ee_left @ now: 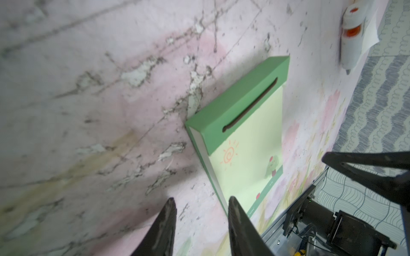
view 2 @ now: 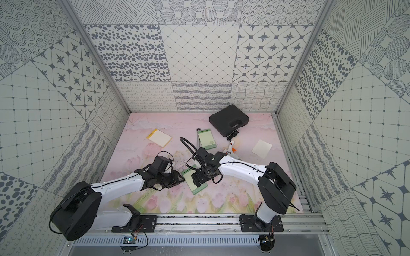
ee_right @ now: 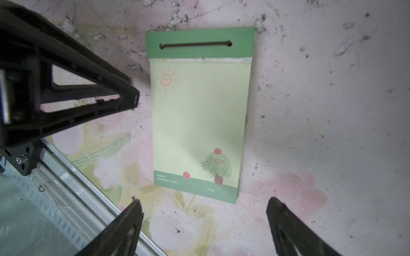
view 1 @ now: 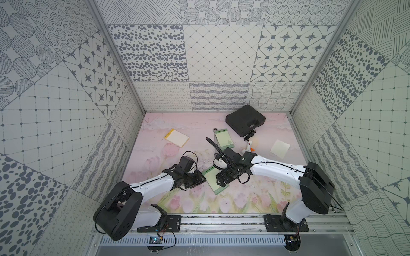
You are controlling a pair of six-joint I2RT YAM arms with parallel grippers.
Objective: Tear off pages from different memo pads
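A green-bound memo pad (ee_right: pixel 198 115) with a sun and tree print lies at front centre, its binding strip (ee_left: pixel 239 98) upward. My left gripper is open beside that binding, nothing between its fingers. My right gripper hangs open over the pad's lower end, also empty. A second green pad (view 1: pixel 224 138) lies at the back centre, and a yellow-edged pad (view 1: pixel 176 137) at the back left.
A black case (view 1: pixel 245 119) with a cable stands at the back right, near a glue gun (ee_left: pixel 353 38). A white sheet (view 1: pixel 280 148) lies at the right. Something long and metallic lies left of the back pad.
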